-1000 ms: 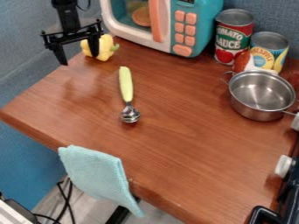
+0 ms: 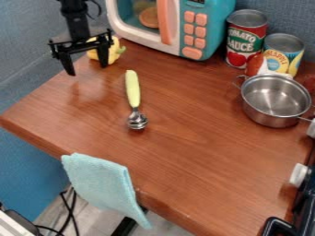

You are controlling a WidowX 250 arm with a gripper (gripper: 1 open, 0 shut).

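Observation:
My black gripper (image 2: 87,58) hangs over the back left corner of the wooden table (image 2: 172,161), its fingers apart. A yellow object (image 2: 114,52) sits just behind and right of it, partly hidden by the fingers; I cannot tell whether they touch it. An ice cream scoop with a pale yellow handle (image 2: 133,90) lies near the middle of the table, its metal head toward the front.
A toy microwave (image 2: 163,26) stands at the back. Tomato sauce (image 2: 246,37) and a second can (image 2: 282,53) stand at the back right, behind a steel pot (image 2: 275,100). A light blue cloth (image 2: 105,189) hangs at the front left edge; black stove parts line the right.
The gripper has shifted slightly right and downward in the view, its fingers now lower beside the yellow object, which looks more hidden.

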